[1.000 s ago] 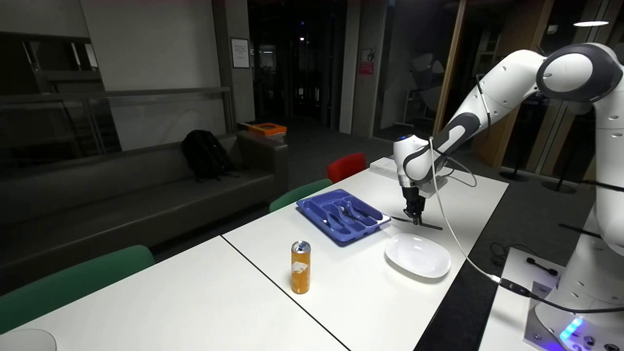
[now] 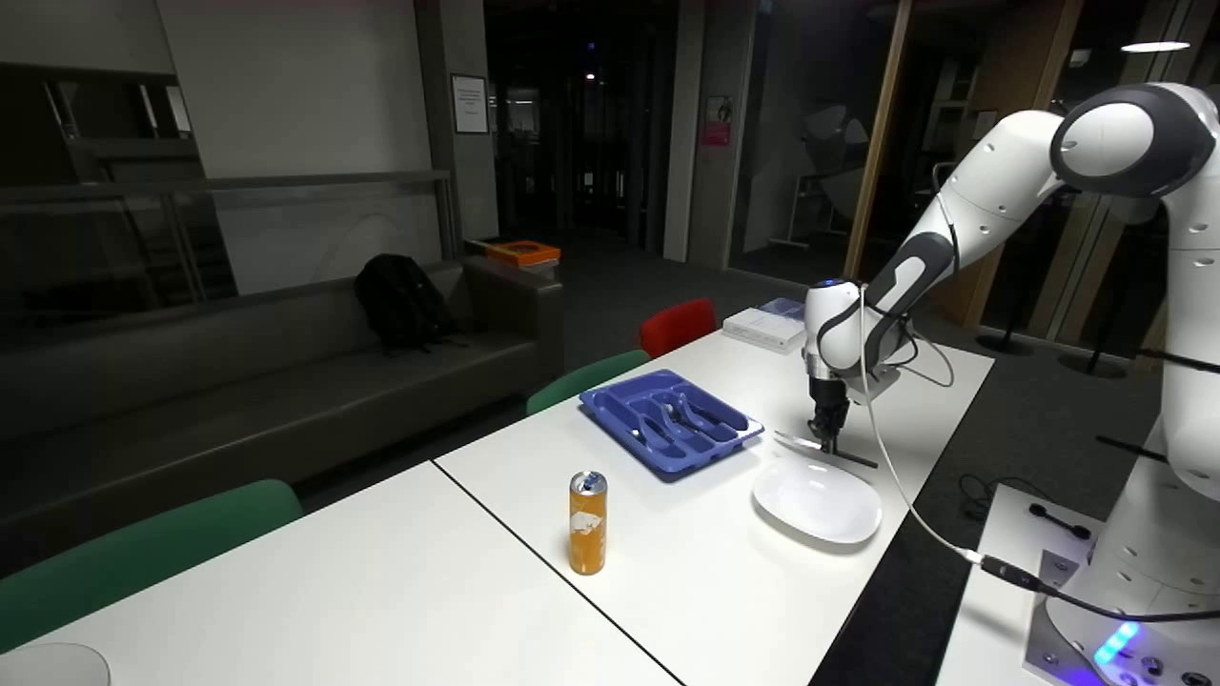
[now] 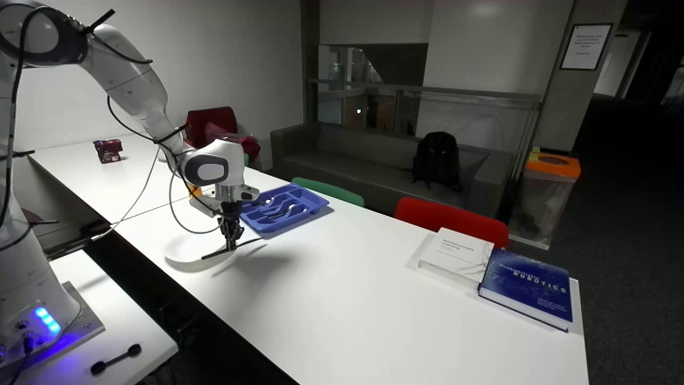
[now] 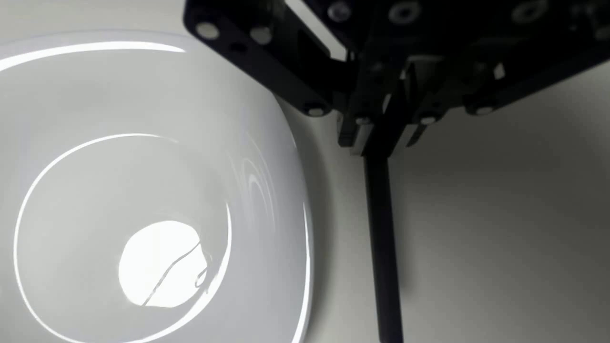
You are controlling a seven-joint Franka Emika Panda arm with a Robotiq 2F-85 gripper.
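My gripper [image 2: 826, 444] is shut on a knife, a long thin piece with a black handle [image 2: 855, 459] and a shiny blade [image 2: 797, 440]. It is gripped near its middle and lies roughly level, just above the table by its shadow. In the wrist view the handle [image 4: 384, 246] runs down from the fingers, beside the rim of a white plate [image 4: 269, 228] but apart from it. The blade is hidden there. Seen from the second exterior camera, the plate [image 3: 183, 249] lies partly behind the handle.
A blue cutlery tray [image 2: 675, 461] holding several utensils is close to the blade's end. An orange can [image 2: 588, 526] stands farther left. A white book [image 3: 456, 251] and a blue book [image 3: 527, 282] lie at the far end, with bare table between them and my gripper.
In exterior view 1 my gripper has shifted a little right and down the picture with the knife, away from the tray. The blade now shines brighter. Plate, tray and can have not moved.
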